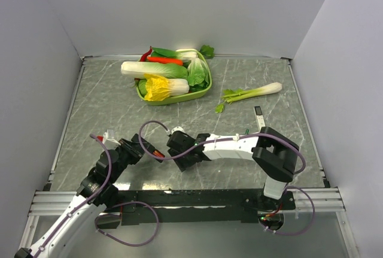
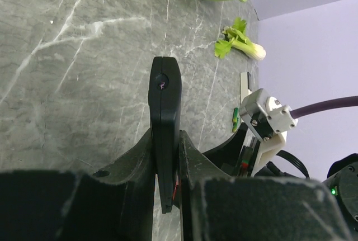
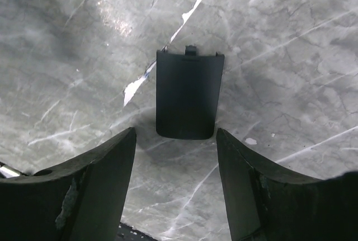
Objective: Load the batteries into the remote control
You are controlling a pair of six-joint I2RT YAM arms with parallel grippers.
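My left gripper is shut on the black remote control (image 2: 165,95), held upright in the left wrist view; in the top view it shows orange at its near end. My right gripper is part open, low over the table, its fingertips either side of the near edge of the black battery cover (image 3: 187,95), which lies on the marble. Small green batteries (image 2: 235,117) lie at the right side of the table, partly hidden in the top view by the right arm.
A basket of vegetables (image 1: 170,78) stands at the back, with a leek (image 1: 263,89) to its right. A white remote-like object (image 1: 260,116) lies at the right. The table's (image 1: 102,102) left side is clear.
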